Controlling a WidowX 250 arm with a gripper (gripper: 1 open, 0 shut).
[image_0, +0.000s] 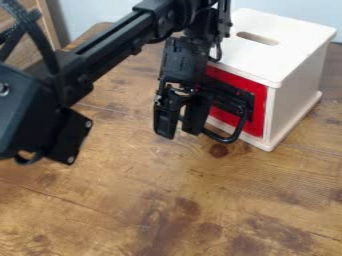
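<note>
My gripper (182, 117) hangs pointing down in front of a white wooden box (281, 48), its two black fingers apart with nothing seen between them. The box has a slot in its top and a red front panel (251, 126), which my gripper and its cable partly hide. Whether the fingers touch the panel cannot be told from this view.
The wooden tabletop (134, 210) is clear in the foreground and to the left. A wooden edge or object shows at the top left behind my arm, which covers much of the upper left.
</note>
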